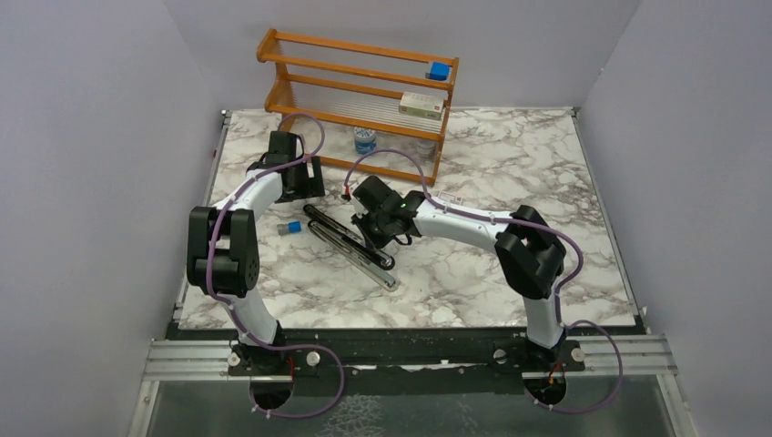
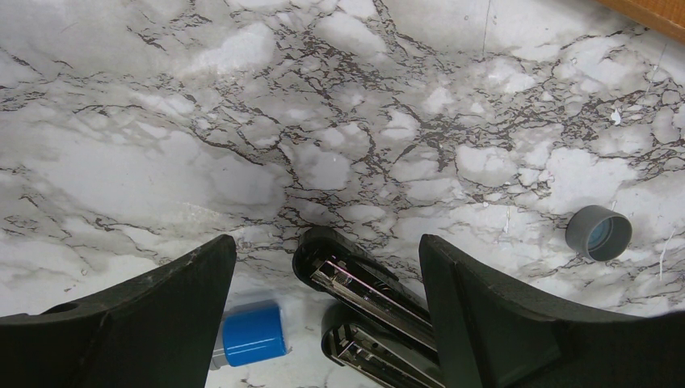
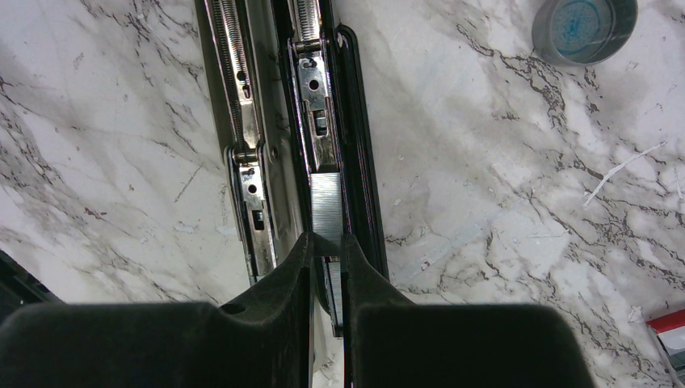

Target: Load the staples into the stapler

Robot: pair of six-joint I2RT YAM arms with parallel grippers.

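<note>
Two open staplers lie diagonally on the table, a dark one and a paler one side by side. A silver strip of staples (image 3: 326,198) lies in the channel of the dark stapler, just in front of the metal pusher (image 3: 319,121). My right gripper is shut on this strip, fingertips down at the channel. Beneath its fingers, more silver shows in the channel, partly hidden. Off the staplers' far left ends, my left gripper stands open and empty, with the staplers' tips (image 2: 323,250) showing below between its fingers.
A blue-and-grey small item (image 1: 289,228) lies left of the staplers. Behind stands a wooden rack (image 1: 364,118) with a box (image 1: 421,105) and a tub (image 1: 365,141). A grey cap (image 2: 598,233) sits near the staplers. The table's right side is mostly clear.
</note>
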